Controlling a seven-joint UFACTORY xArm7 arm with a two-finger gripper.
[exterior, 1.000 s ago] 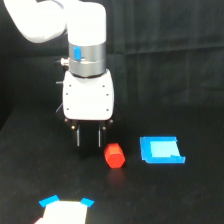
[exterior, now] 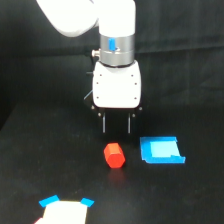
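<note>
My gripper [exterior: 116, 123] points straight down below its white hand [exterior: 117, 86]. Its two thin dark fingers stand apart, open, and no object shows between them. Just beneath them in the picture, a red block [exterior: 115, 155] rests on the black surface. A gap shows between the fingertips and the block in this view. To the right of the block lies a light blue patch [exterior: 164, 149] bordered with darker blue tape.
At the lower left, near the front edge, is a white piece [exterior: 64, 214] with blue tape at its corners. Black cloth covers the background. Bare black surface surrounds the block.
My gripper has moved to the right and a little up in the picture, from left of the red block to above it. The block and the taped patches have not moved.
</note>
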